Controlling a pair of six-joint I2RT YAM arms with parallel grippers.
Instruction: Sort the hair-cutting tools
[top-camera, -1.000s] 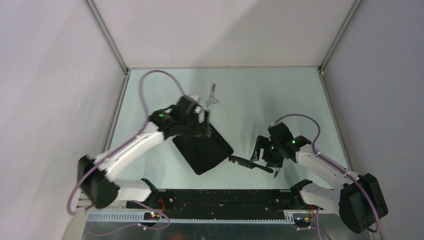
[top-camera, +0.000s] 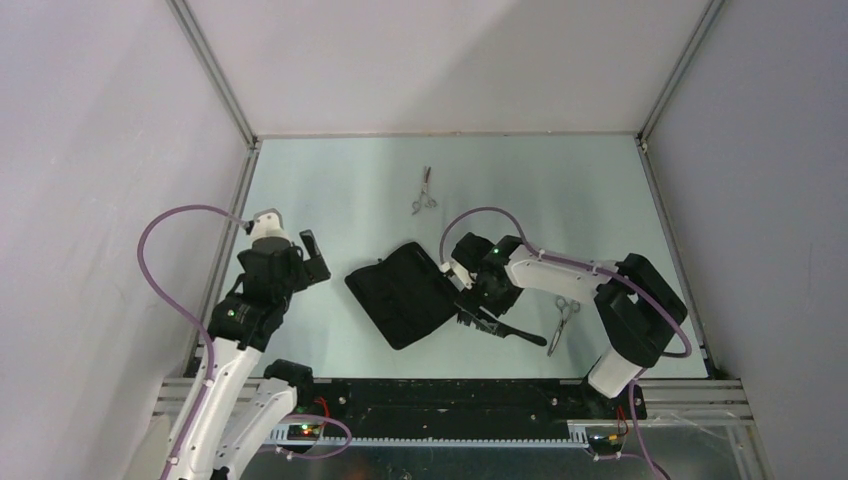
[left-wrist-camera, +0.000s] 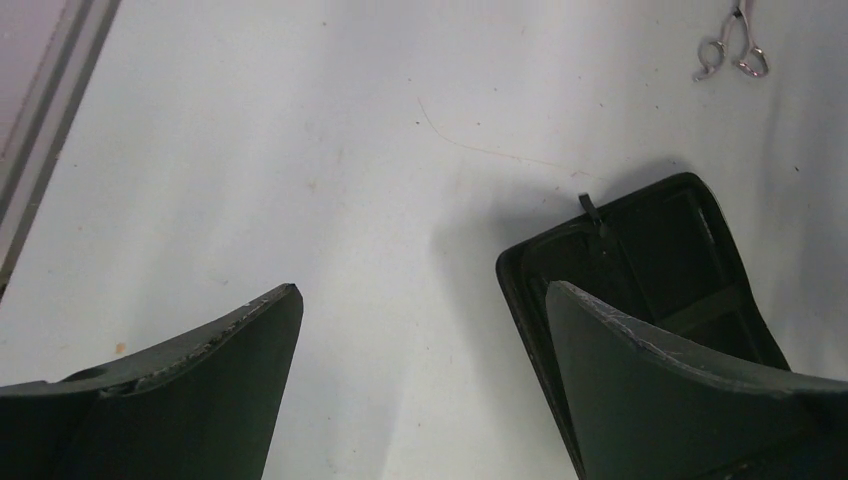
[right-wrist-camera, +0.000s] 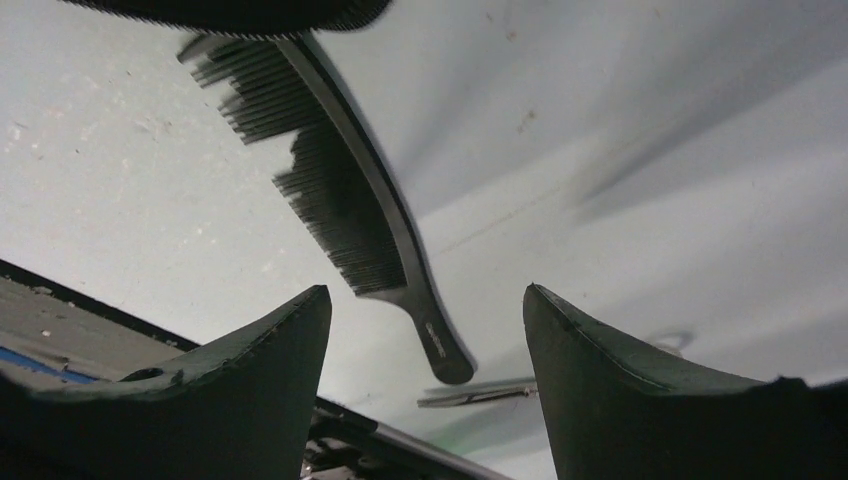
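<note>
A black tool case (top-camera: 398, 295) lies in mid-table. A black comb (right-wrist-camera: 395, 225) lies to its lower right, its far end hidden by the case in the right wrist view, where my right gripper is over it, fingers apart, nothing between. Steel scissors (top-camera: 558, 325) lie right of the comb, partly behind a finger in the right wrist view. A second pair of scissors (top-camera: 424, 190) lies above the case, also in the left wrist view's top corner. My left gripper hangs open left of the case, with nothing between its fingers.
The back right and left of the table (top-camera: 320, 180) are clear. Walls and metal rails bound the table; a dark front edge (top-camera: 450, 400) runs just below the comb and scissors.
My right arm has swung toward the back and leftward to over the comb. My left arm has pulled back left, away from above the case. The tools appear unmoved.
</note>
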